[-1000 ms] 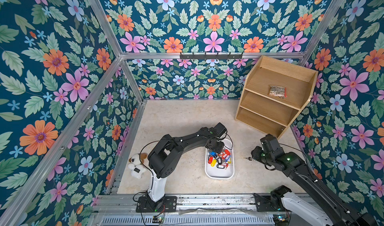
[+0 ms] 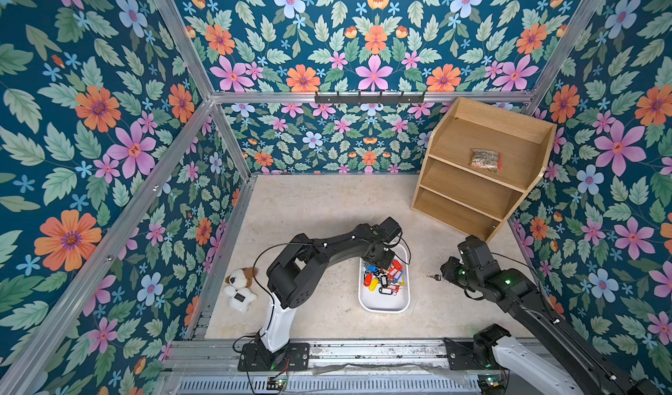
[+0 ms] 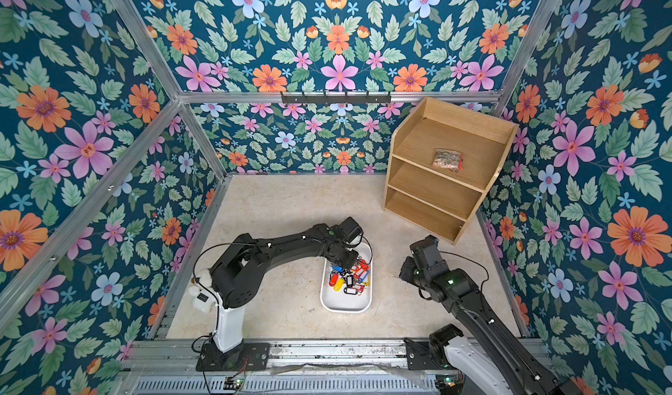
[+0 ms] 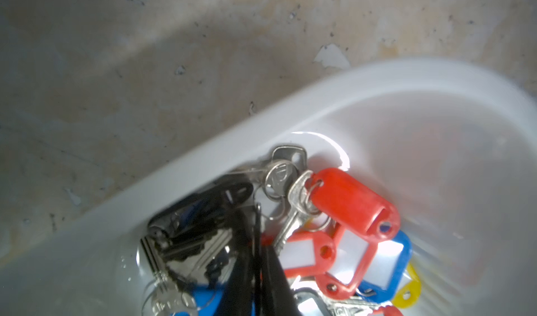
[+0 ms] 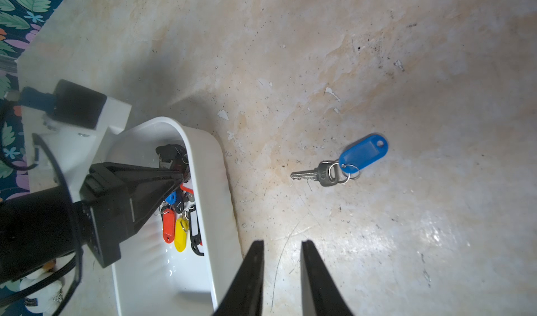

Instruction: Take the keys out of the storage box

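The white storage box [image 2: 383, 309] holds several keys with red, blue, yellow and black tags. My left gripper points down into it near one long wall, its fingers together among the keys; nothing clear shows between them. Close to those fingertips lie a silver key [image 4: 293, 209] with a red tag [image 4: 355, 204] and some dark keys partly hidden in shadow. Outside the box, one key with a blue tag [image 5: 363, 153] lies flat on the table. My right gripper hovers above the table beside it, fingers parted and empty.
A wooden shelf [image 2: 476, 192] with a small bag [image 2: 485, 159] on it stands at the back right. A plush toy [image 2: 240, 293] sits at the left. Bare table [image 2: 308, 199] stretches behind the box.
Over the last second my left gripper has shifted slightly to the right and toward the front over the box. The right arm has barely moved.
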